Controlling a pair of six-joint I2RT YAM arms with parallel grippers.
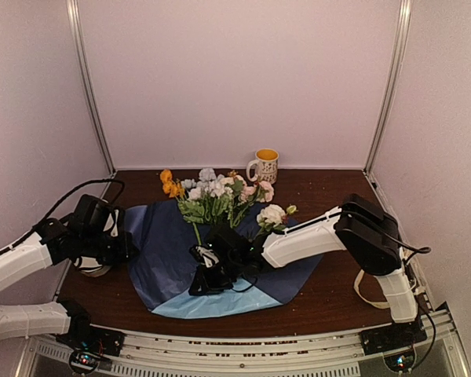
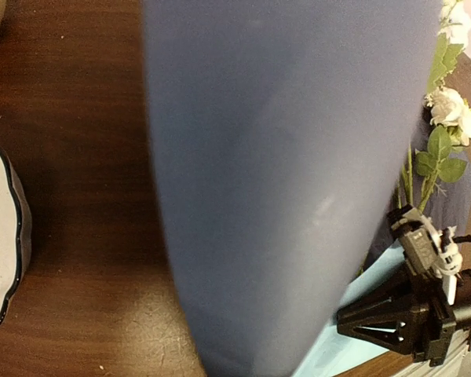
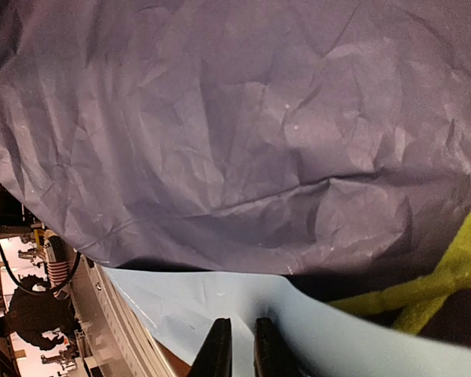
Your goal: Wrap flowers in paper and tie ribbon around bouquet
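Note:
Flowers (image 1: 217, 188) in orange, white and pink lie at the back of the dark blue wrapping paper (image 1: 161, 267); their green stems (image 3: 436, 290) show in the right wrist view. The paper's left side is raised, with my left gripper (image 1: 132, 250) at that edge, shut on it. Its fingers are hidden in the left wrist view, where the raised sheet (image 2: 282, 157) fills the middle. Over the light blue front fold (image 1: 220, 305) reaches my right gripper, slightly open. Light blue paper shows through its gap; one edge rises close beside the right finger.
An orange-lined mug (image 1: 265, 166) stands behind the flowers. A white dark-rimmed dish (image 2: 1, 228) sits at the left, mostly behind the left arm. A pale ribbon (image 1: 359, 287) lies at the right. Bare table shows right of the paper.

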